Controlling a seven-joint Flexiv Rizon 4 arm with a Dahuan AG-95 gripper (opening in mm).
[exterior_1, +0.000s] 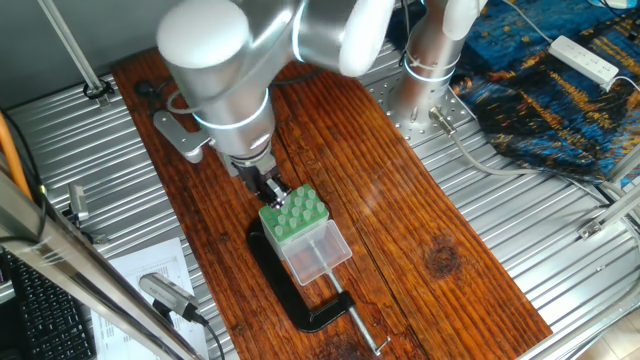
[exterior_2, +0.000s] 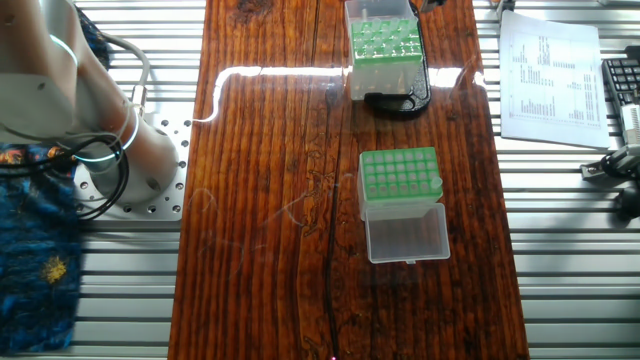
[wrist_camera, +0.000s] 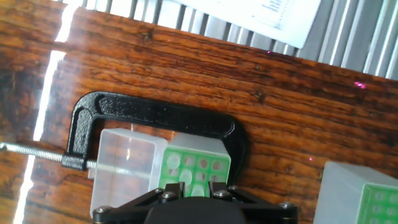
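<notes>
The clamped tube rack (exterior_1: 293, 212) has a green top with several pale caps standing up from it and a clear lid (exterior_1: 318, 252) folded open. A black C-clamp (exterior_1: 290, 290) runs around its side. My gripper (exterior_1: 277, 192) is over the far edge of this rack. In the wrist view the gripper has its fingers apart, with green grid and a pale cap in the gap, apparently in the rack below. A second green-topped rack (exterior_2: 400, 172) has one pale cap (exterior_2: 436, 183) at its corner and an open lid (exterior_2: 408, 234).
The racks stand on a brown wooden board (exterior_1: 400, 230) with metal slats around it. The clamp's screw (exterior_1: 358, 325) sticks out past the lid. My arm's base (exterior_1: 425, 90) stands beside the board. Much of the board is bare.
</notes>
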